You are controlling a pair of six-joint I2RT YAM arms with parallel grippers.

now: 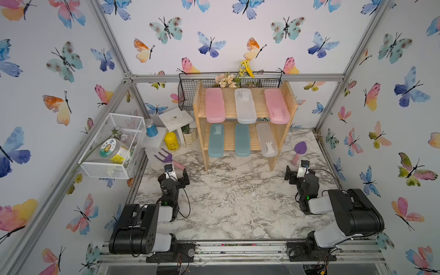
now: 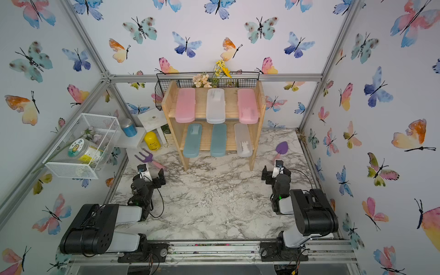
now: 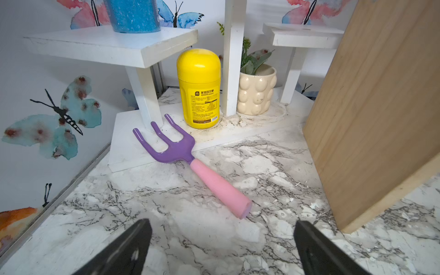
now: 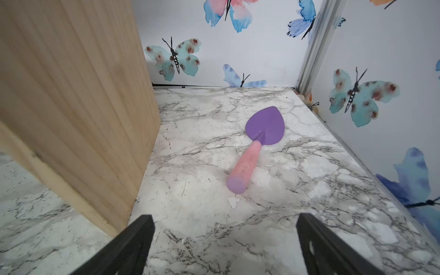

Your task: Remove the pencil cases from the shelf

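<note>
A two-tier wooden shelf (image 1: 232,136) stands at the back of the table. Its upper tier bears a pink case at left (image 1: 215,104), a clear white case in the middle (image 1: 245,105) and another pink case at right (image 1: 277,105). On the lower tier lie two teal cases, one at left (image 1: 216,141) and one in the middle (image 1: 242,139), with a clear whitish case (image 1: 265,138) at right. My left gripper is open and empty, in front of the shelf's left side. Likewise open and empty, my right gripper is in front of its right side.
A purple fork with a pink handle (image 3: 222,188) lies ahead of the left gripper, near a yellow bottle (image 3: 200,91). Past the right gripper is a purple trowel (image 4: 265,126). A white wire basket (image 1: 105,169) hangs at left. The marble tabletop (image 1: 236,197) between the arms is clear.
</note>
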